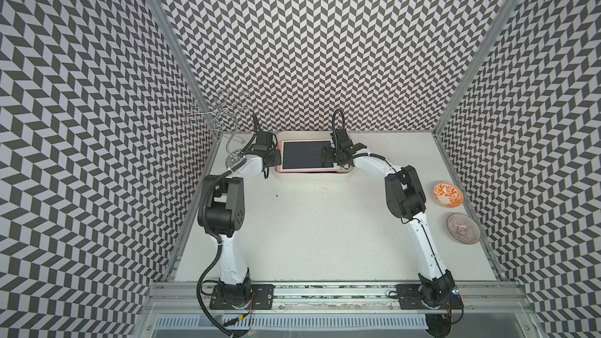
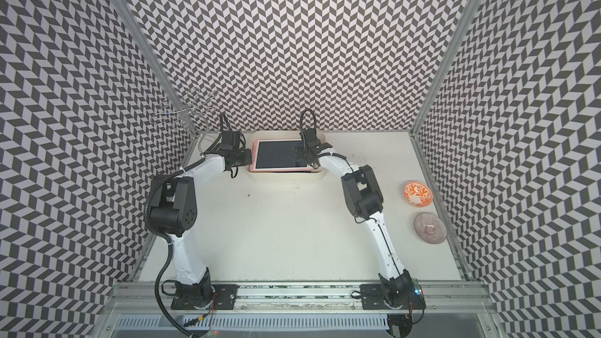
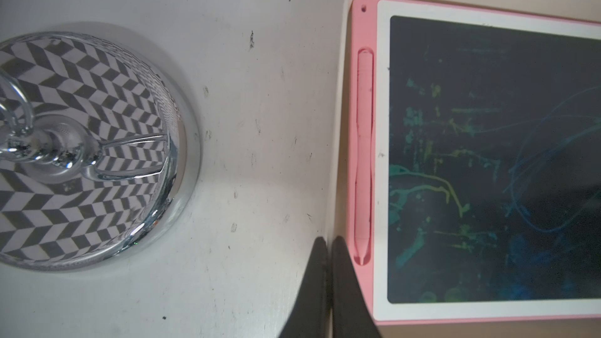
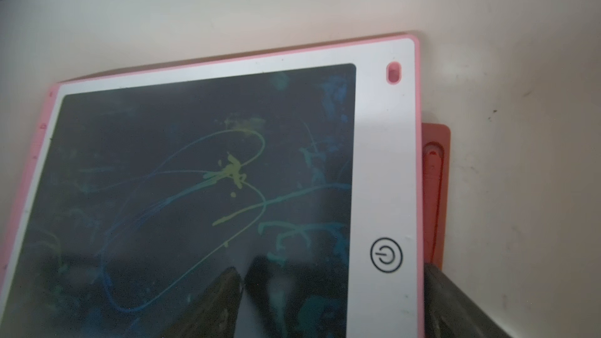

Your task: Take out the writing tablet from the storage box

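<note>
A pink writing tablet (image 1: 303, 154) with a dark screen lies in the cream storage box (image 1: 313, 176). In the right wrist view a red slab (image 4: 441, 134) shows beneath its right edge. My left gripper is at the tablet's left side, shut, the box's left rim between its fingers. My right gripper stands open over the tablet's right part, with its fingertips either side of the white border with the power button.
A chrome stand (image 3: 87, 206) with wire branches stands left of the box. An orange bowl (image 1: 447, 194) and a ribbed bowl (image 1: 463, 228) lie on the right. The front of the table is clear.
</note>
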